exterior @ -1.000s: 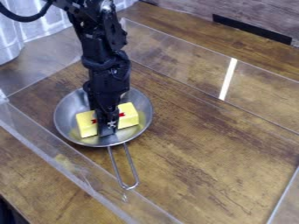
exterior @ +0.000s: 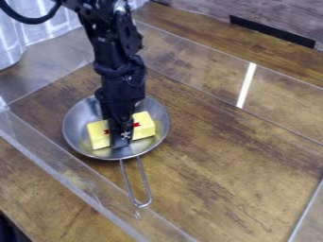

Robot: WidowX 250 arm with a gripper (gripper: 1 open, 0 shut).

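Observation:
A grey metal pan [exterior: 78, 132] with a wire handle pointing toward the front sits on the wooden table, left of centre. In it lies a yellow block [exterior: 144, 123] with red markings. My black gripper [exterior: 119, 134] reaches down from the top of the view over the pan, its fingertips at the block. The fingers overlap the block, so I cannot make out whether they are shut on it.
The wooden table [exterior: 233, 161] is clear to the right, with a pale strip on it at the upper right. Clear plastic panels run along the left and right edges.
The pan, the block and my gripper have shifted slightly toward the front and right.

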